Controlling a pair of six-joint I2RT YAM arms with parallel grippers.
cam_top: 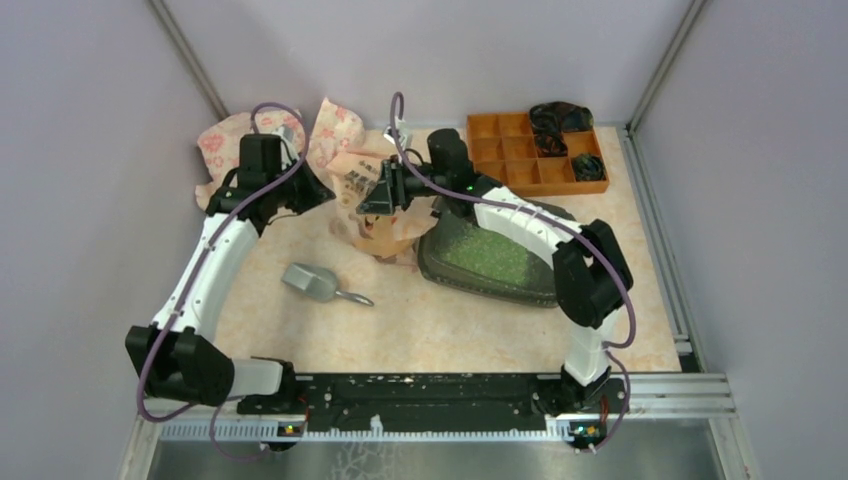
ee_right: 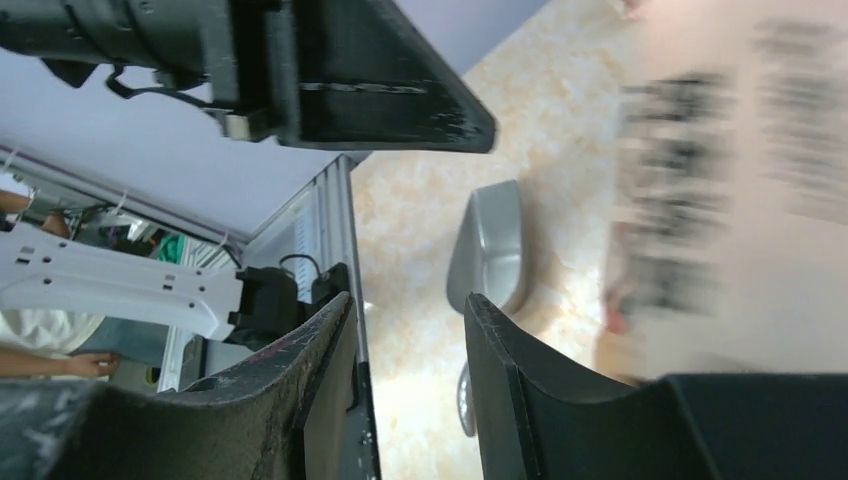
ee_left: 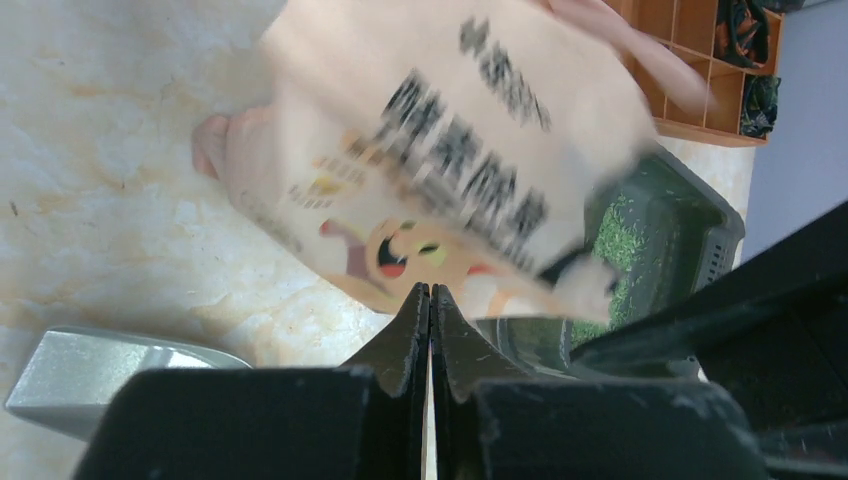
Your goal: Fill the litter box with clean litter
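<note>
A paper litter bag (cam_top: 365,230) with printed text and a cartoon face stands crumpled left of the green litter box (cam_top: 490,260), which has green litter in it; in the left wrist view the bag (ee_left: 440,170) is blurred. My left gripper (cam_top: 325,195) is at the bag's left side, fingertips together in the left wrist view, nothing visible between them. My right gripper (cam_top: 378,200) is over the bag's upper part; in the right wrist view its fingers stand apart, the blurred bag beside them, and whether they touch it is unclear. A metal scoop (cam_top: 310,283) lies front left.
An orange compartment tray (cam_top: 500,150) with black bundles stands at the back right. Pink patterned cloths or bags (cam_top: 225,150) lie at the back left. The front middle of the table is clear.
</note>
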